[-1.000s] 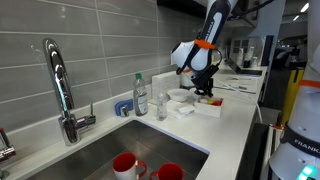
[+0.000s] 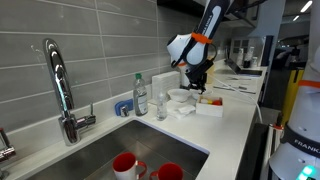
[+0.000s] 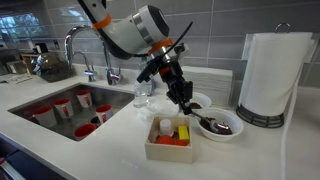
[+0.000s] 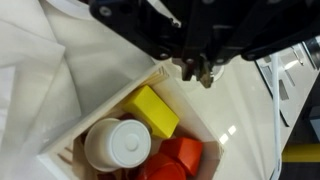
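Observation:
My gripper is shut, with nothing visible between its fingers. In the wrist view it hangs beside the edge of a small light wooden box (image 3: 158, 152). In that box are a yellow block (image 4: 151, 111), a white round-lidded container (image 4: 118, 144) and red pieces (image 4: 183, 153). In exterior view 2 the gripper (image 3: 188, 109) is above the back right of the box, close to a white bowl (image 3: 233, 117). A silver spoon (image 3: 215, 126) lies in that bowl; the gripper holds it by the handle.
A paper towel roll (image 3: 272, 75) stands at the back right. Left of the box are the sink with red mugs (image 2: 125, 166), a tall faucet (image 2: 62, 90) and clear bottles (image 2: 140, 95). Counter in front of the box is clear.
In exterior view 1 my gripper has shifted slightly left and up from over the box. The box appears to have stayed in place.

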